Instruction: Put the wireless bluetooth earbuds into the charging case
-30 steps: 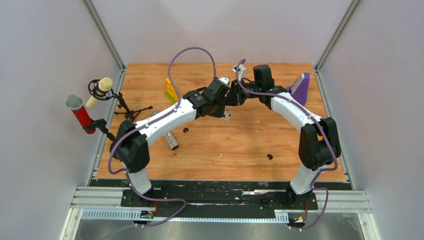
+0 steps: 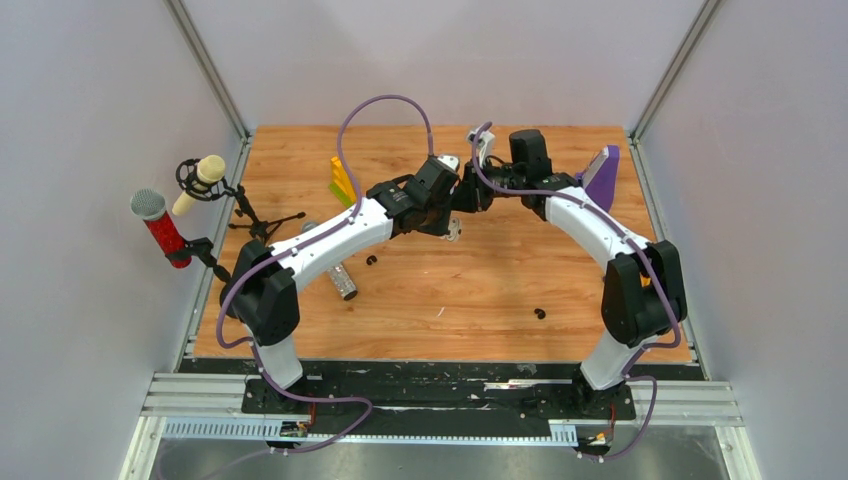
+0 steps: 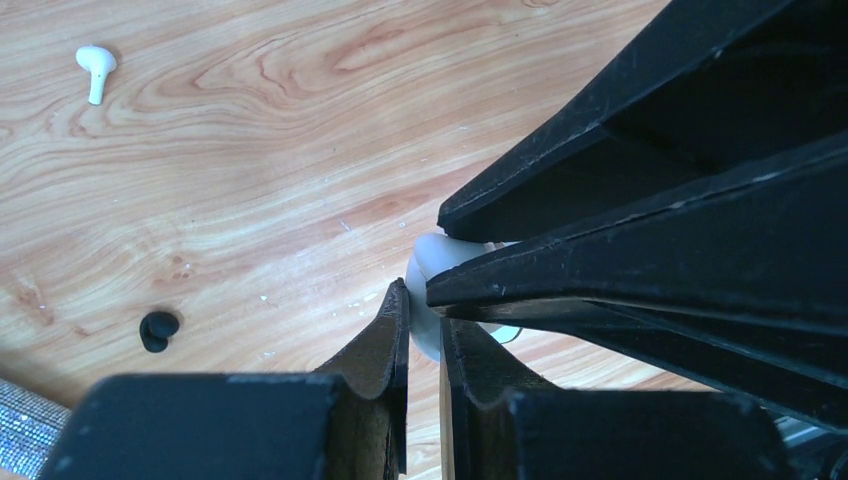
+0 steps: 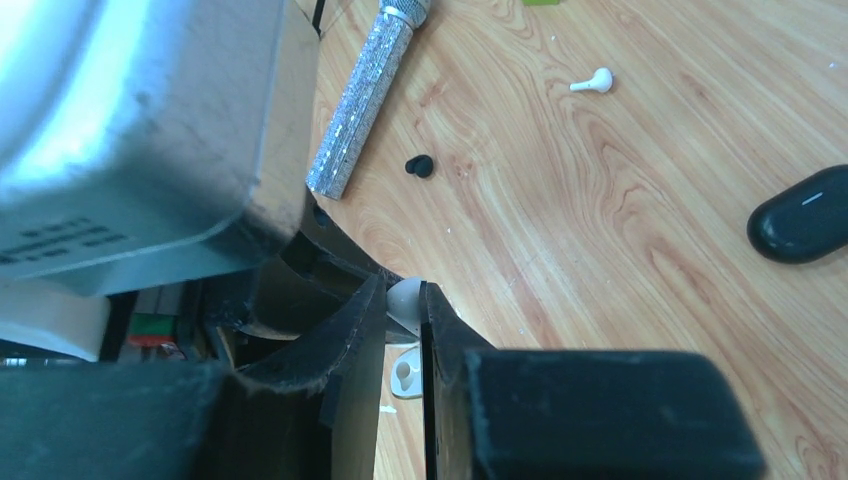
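A white case [image 3: 427,290] sits between both grippers, which meet above the table's middle in the top view. My left gripper is shut on it. My right gripper has its fingers close around the white piece, partly hiding it; whether it grips or holds a bud there is unclear. A loose white earbud lies on the wood, also seen in the right wrist view.
Black earbuds [image 3: 158,330], a black case [image 4: 800,215] and a glittery microphone [image 4: 360,100] lie on the table [image 2: 470,300]. Microphone stands are at the left, a purple object [image 2: 600,180] at the back right. The front middle is fairly clear.
The right arm has shifted very slightly at its elbow. The left arm and the objects on the table look unchanged.
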